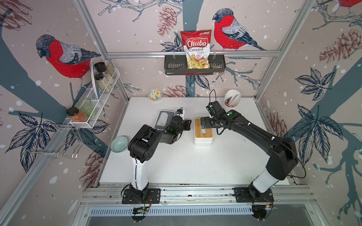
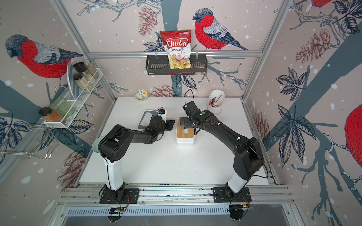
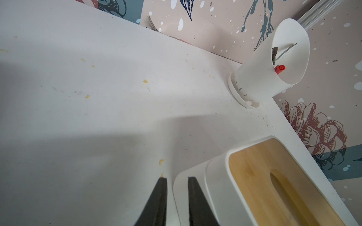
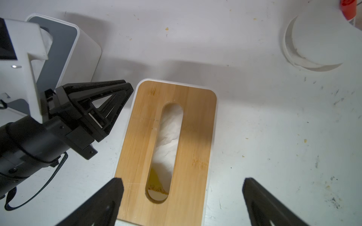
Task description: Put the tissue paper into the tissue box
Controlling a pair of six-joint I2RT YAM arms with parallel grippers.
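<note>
A white tissue box with a wooden lid (image 4: 196, 150) stands on the table. Through the lid's long slot shows white tissue paper (image 4: 169, 128), with a yellowish patch at the slot's near end. Over this box my right gripper hangs open, its fingers wide apart with nothing between them. My left gripper is beside the box's left side, its fingers a little apart and empty. Behind the left arm is a second white box with a grey top (image 4: 62, 41); some white tissue shows in its opening, partly hidden by the gripper.
A white utensil holder (image 1: 230, 98) is at the back right, a patterned bowl (image 1: 155, 95) at the back left. A pale green bowl (image 1: 119, 144) sits at the left edge. The table's front and right areas are clear.
</note>
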